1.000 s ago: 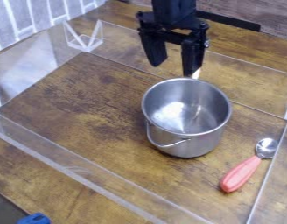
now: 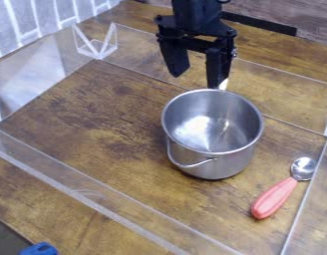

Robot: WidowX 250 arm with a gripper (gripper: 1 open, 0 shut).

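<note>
My black gripper (image 2: pixel 197 62) is at the top middle of the camera view, open, its two dark fingers pointing down over the back rim of a steel pot (image 2: pixel 211 139). A small pale object (image 2: pixel 223 84) shows just behind the pot, partly hidden. To the pot's right lies a spoon with a red handle (image 2: pixel 273 197), its metal head toward the back.
Clear plastic walls border the wooden surface (image 2: pixel 87 110) at left, front and right. The wood left of the pot is bare. A white wire-like piece (image 2: pixel 96 45) is at the back left, and a blue object (image 2: pixel 37 248) at the front left corner.
</note>
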